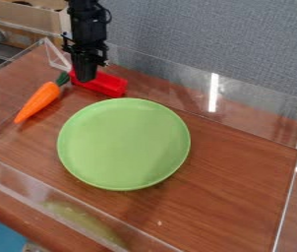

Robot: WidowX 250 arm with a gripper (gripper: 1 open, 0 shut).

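Observation:
My black gripper [86, 71] reaches down from the top left onto a red rectangular object [106, 85] lying on the wooden table. Its fingertips are at the left end of that object and look close together; whether anything is between them is hard to see. An orange carrot [38, 100] with a green top lies just left of the red object. A large green plate [124, 144] sits in the middle, in front of both.
Clear walls edge the table, with a grey wall [217, 44] behind and wooden boxes at the top left. The right part of the table [230, 187] is bare. A pale yellowish shape shows at the near left edge.

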